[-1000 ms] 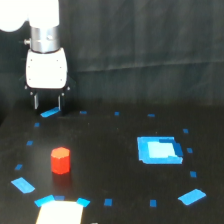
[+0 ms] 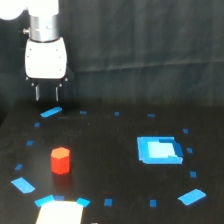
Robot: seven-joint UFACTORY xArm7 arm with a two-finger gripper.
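A solid red block with a hexagonal outline rests on the dark table at the left. My gripper hangs far behind it, near the back left of the table. The two thin dark fingers stand apart with nothing visible between them, so it looks open.
A blue-edged square with a white middle lies at the right; whether it is a tray or a flat marking is unclear. Blue tape strips and several small blue marks dot the table. A pale object is cut off at the bottom edge. The table's centre is clear.
My gripper has risen slightly, and its fingers look a little closer together than before. The red block and the blue-edged square have not moved.
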